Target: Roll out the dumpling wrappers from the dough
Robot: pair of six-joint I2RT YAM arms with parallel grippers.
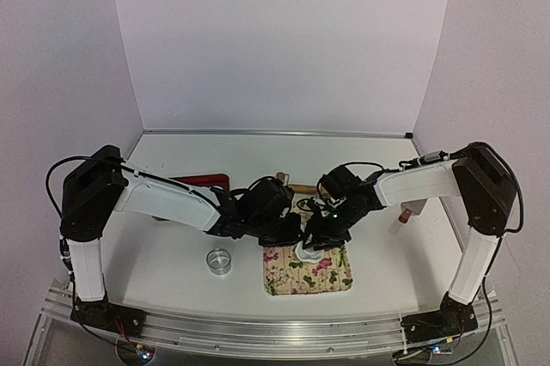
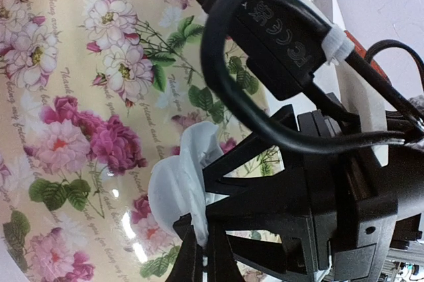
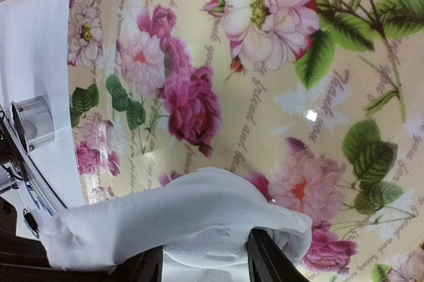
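A white, folded piece of dough (image 2: 172, 186) is held up over the floral board (image 1: 309, 280), where both grippers meet. In the left wrist view my left gripper is at its lower end, shut on it, with the black body of the right gripper close beside. In the right wrist view the dough (image 3: 212, 196) spans the lower middle, partly draped, and my right gripper has its fingers at it; whether they are shut is hard to tell.
A glass cup (image 1: 218, 261) stands left of the board. A red tray (image 1: 202, 180) lies behind the left arm, and a wooden rolling pin (image 1: 303, 188) behind the board. A spatula with a reddish handle (image 1: 411, 210) is at the right.
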